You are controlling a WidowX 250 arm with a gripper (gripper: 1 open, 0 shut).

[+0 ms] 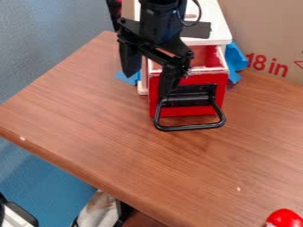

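A red drawer unit [201, 111] with a white upper body stands at the back of the wooden table [119, 168], a black loop handle [190, 127] on its front. My black gripper [168, 75] hangs over the red part, near the top of the handle; whether its fingers are open or shut, or touch anything, I cannot tell.
Blue pieces [233, 58] sit beside and behind the unit. A cardboard box [270, 35] is at the back right. A red object [283, 219] sits at the lower right corner. The front and left of the table are clear.
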